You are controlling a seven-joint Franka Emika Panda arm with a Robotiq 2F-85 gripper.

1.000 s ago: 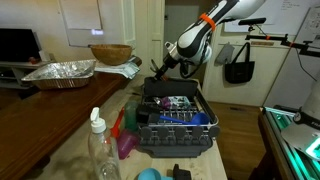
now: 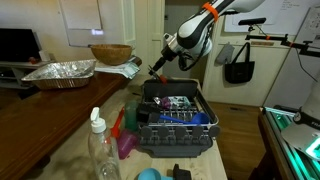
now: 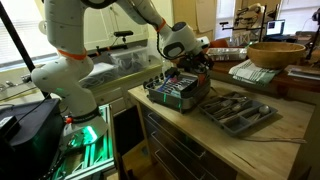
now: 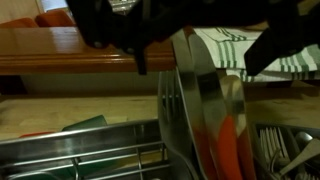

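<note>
My gripper (image 2: 170, 62) is open over the far end of the dish rack (image 2: 180, 135). In the wrist view, its dark, blurred fingers stand apart at the top. Upright utensils show below and between them: a fork (image 4: 173, 120), a broad metal blade (image 4: 210, 100) and orange-red handles (image 4: 228, 150). Whether either finger touches them I cannot tell. Exterior view 2 has the gripper (image 3: 203, 48) at the rack's counter-side end, where the utensils are mostly hidden.
A grey cutlery tray (image 3: 240, 115) lies on the wooden counter beside the rack. Behind it is a striped towel (image 3: 252, 72) under a wooden bowl (image 3: 275, 53). A clear bottle (image 2: 104, 150) stands near the rack. Bare counter (image 3: 275, 150) shows in front of the tray.
The arm and gripper have shifted slightly up and to the right in exterior view 1. The rack and surrounding objects look unmoved.
</note>
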